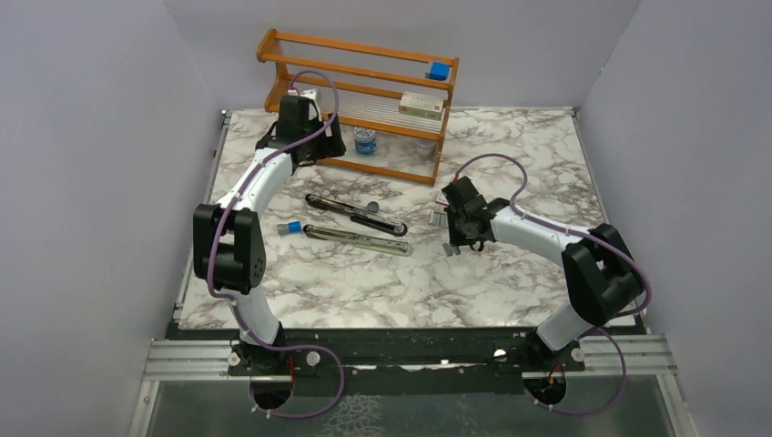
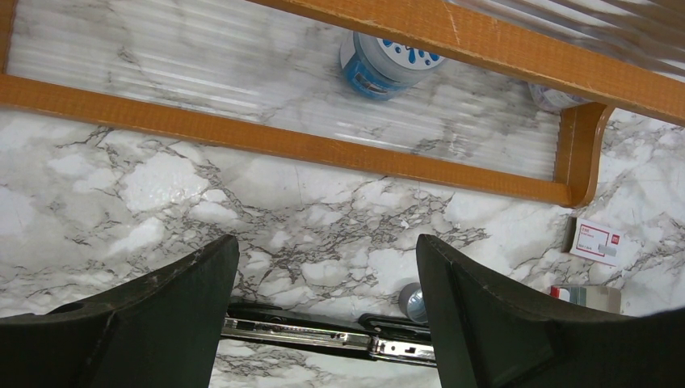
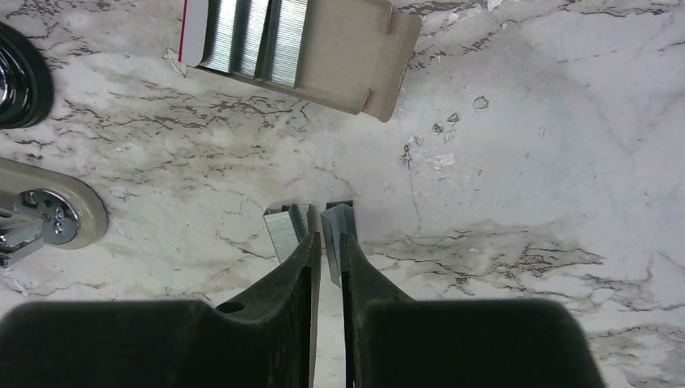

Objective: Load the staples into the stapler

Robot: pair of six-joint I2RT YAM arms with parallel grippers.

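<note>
Two staplers lie opened out on the marble table: a black one (image 1: 355, 214) and a beige one (image 1: 358, 239). In the right wrist view, small grey staple strips (image 3: 283, 233) lie left of my right gripper. Another grey staple strip (image 3: 332, 234) reaches between its fingertips, close to the right one; a clear gap stays on the left side. That gripper is part open, pointing down. My left gripper is wide open and empty above the table by the shelf, with the black stapler partly hidden behind its fingers.
An open staple box (image 3: 343, 48) with several strips lies beyond the right gripper. A wooden shelf (image 1: 364, 168) stands at the back, holding a blue-labelled jar (image 1: 365, 141). A small blue-and-grey item (image 1: 289, 228) lies at left. The front table is clear.
</note>
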